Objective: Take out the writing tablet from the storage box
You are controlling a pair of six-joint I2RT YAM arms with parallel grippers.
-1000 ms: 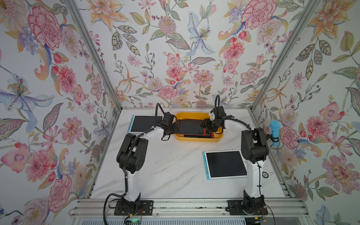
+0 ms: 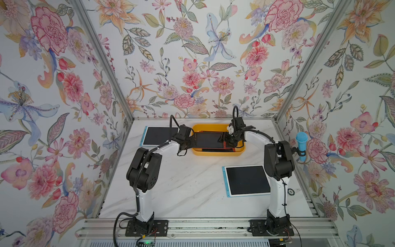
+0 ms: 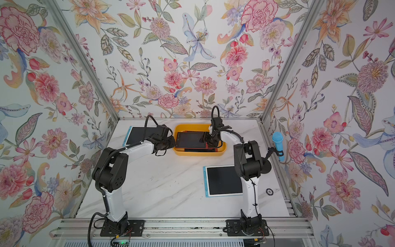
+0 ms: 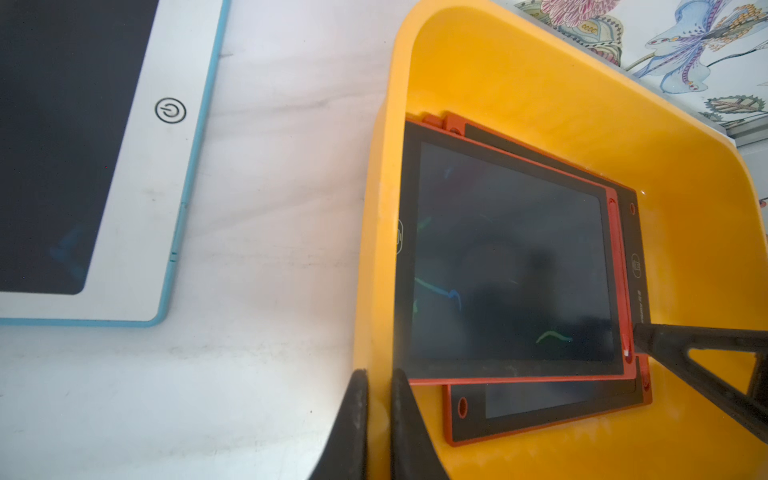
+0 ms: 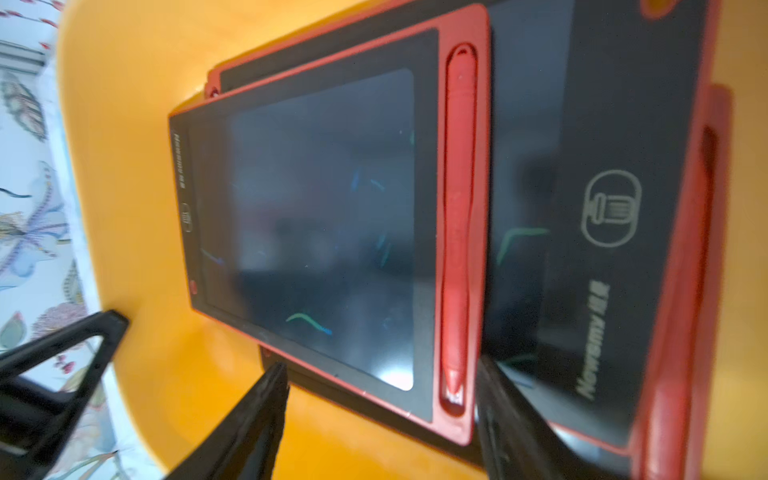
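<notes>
Inside the yellow storage box point(image 2: 218, 154) lies a black writing tablet point(image 4: 512, 264) with a red edge, on top of other dark tablets point(image 4: 552, 400). Its red pen point(image 5: 457, 216) sits in the slot on its right side. My left gripper is shut on the box's left wall point(image 4: 382, 288). Over the box's right part, my right gripper stands part open low above the top tablet. One finger point(image 5: 512, 416) is close to the pen-side edge and the other point(image 5: 260, 408) is near the front edge; contact cannot be made out.
A white tablet with a blue edge point(image 2: 158, 136) lies left of the box, partly behind the left arm. Another white-framed tablet point(image 2: 248, 180) lies on the front right of the table. A blue microphone is held in a black clamp at the far right. The table's front middle is clear.
My right gripper has shifted slightly left and lower over the box. The left gripper remains at the box's left wall. The box and tablets look unmoved.
</notes>
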